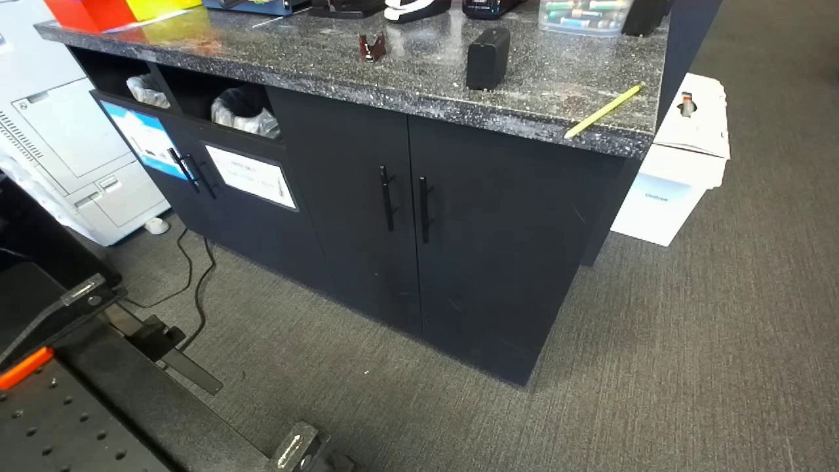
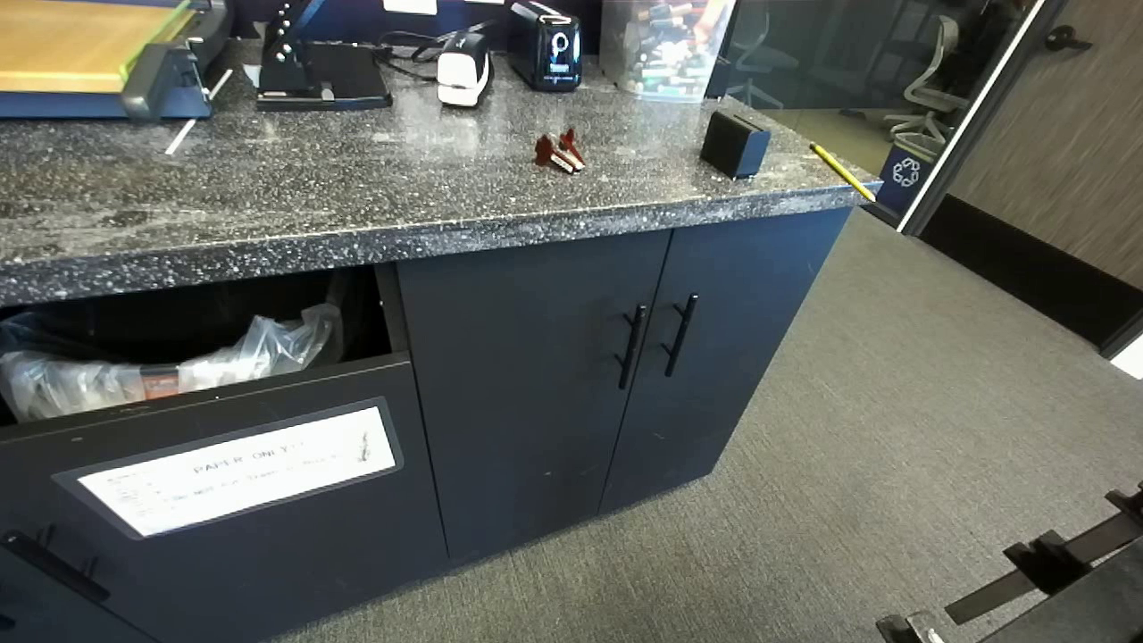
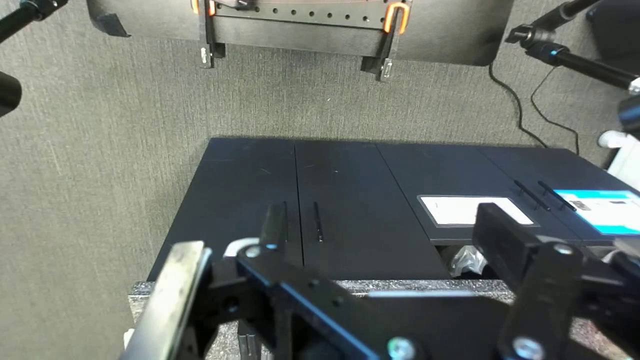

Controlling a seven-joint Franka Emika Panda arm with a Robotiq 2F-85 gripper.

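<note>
My gripper appears in the wrist view only, wide open, with nothing between its fingers. Behind the gap are dark cabinet doors (image 3: pixel 366 204); a black handle (image 3: pixel 318 222) shows just right of the left finger. In exterior view 1, a yellow pencil (image 1: pixel 604 113) lies across the counter's front right corner, overhanging the edge slightly. Left of it stands a small black box (image 1: pixel 487 59), and farther left a dark red staple remover (image 1: pixel 371 48). No part of my gripper shows in either exterior view.
The speckled counter (image 2: pixel 354 182) is bare along its front except for the pencil, black box and staple remover. A stapler (image 2: pixel 463 70), a black pencil sharpener (image 2: pixel 546 46) and a clear tub of markers (image 2: pixel 661 48) line its back. Below, a lined bin (image 2: pixel 257 348) sits in an open slot.
</note>
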